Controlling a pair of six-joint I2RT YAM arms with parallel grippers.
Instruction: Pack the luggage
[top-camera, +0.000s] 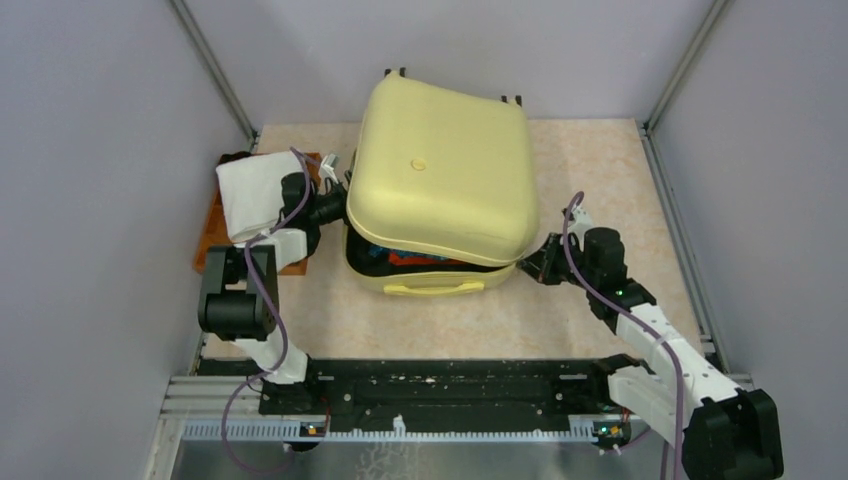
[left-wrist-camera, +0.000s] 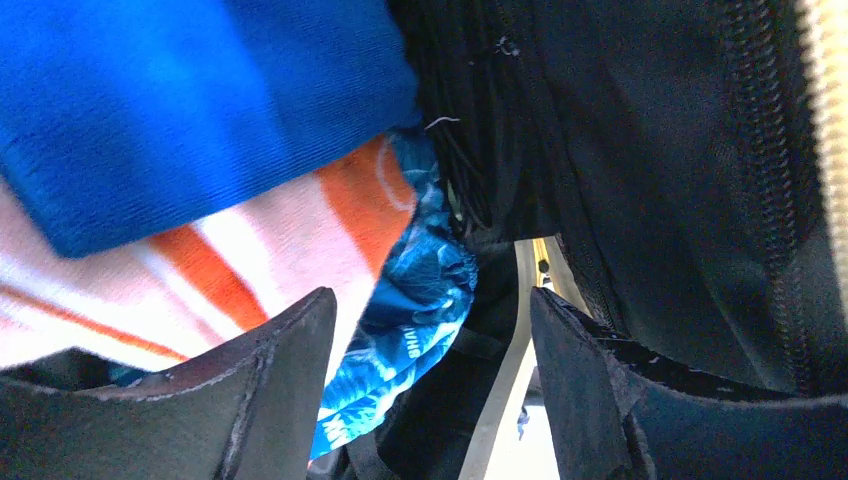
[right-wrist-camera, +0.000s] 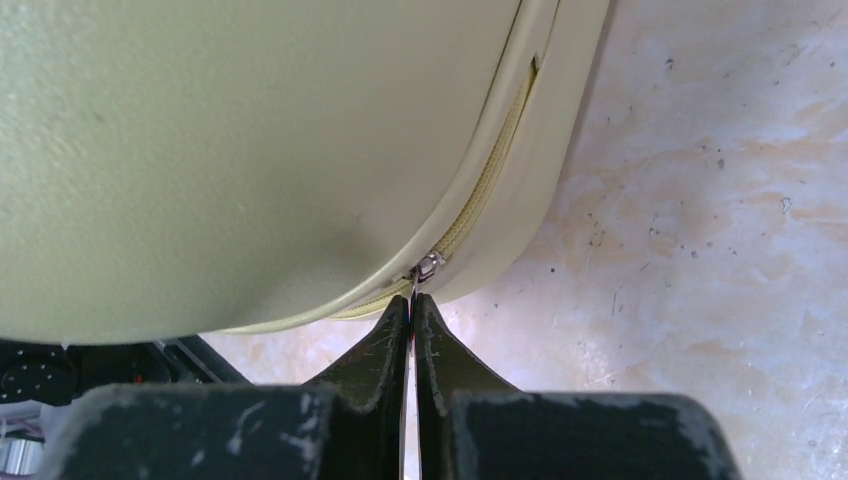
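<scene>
The yellow suitcase (top-camera: 450, 150) lies on the table with its lid raised at the left and front. In the top view, my left gripper is at its left side, partly hidden by the lid. Open fingers there face the black lining (left-wrist-camera: 680, 170), a blue cloth (left-wrist-camera: 200, 100), a striped orange and white cloth (left-wrist-camera: 290, 250) and a crinkled blue item (left-wrist-camera: 415, 320). At the front right corner, my right gripper is shut, its tips at the metal zipper pull (right-wrist-camera: 428, 265); a thin tab seems to run between them.
An orange-brown tray (top-camera: 207, 240) with a folded white cloth (top-camera: 245, 190) sits at the left, under the left arm. Bare table (top-camera: 600, 150) lies to the right of the suitcase and along its front.
</scene>
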